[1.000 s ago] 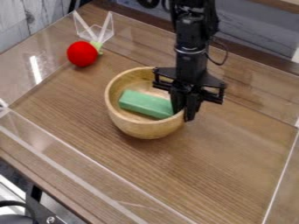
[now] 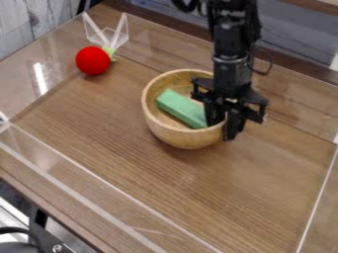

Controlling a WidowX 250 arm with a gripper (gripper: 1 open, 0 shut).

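Note:
A tan bowl (image 2: 158, 125) sits at the middle of the wooden table with a green block (image 2: 177, 106) inside it. The black gripper (image 2: 219, 110) is over the bowl's right side, its fingers pointing down around that side; whether they touch the bowl or block, and how wide they stand, is unclear.
A red ball (image 2: 93, 60) lies at the upper left, with a pale, thin wire-like object (image 2: 114, 38) behind it. The table's front and right are clear. A raised wooden edge runs along the back.
Over the last second the gripper has shifted slightly and changed its pose at the bowl's right. The bowl has moved slightly to the right, and the block inside sits more steeply angled.

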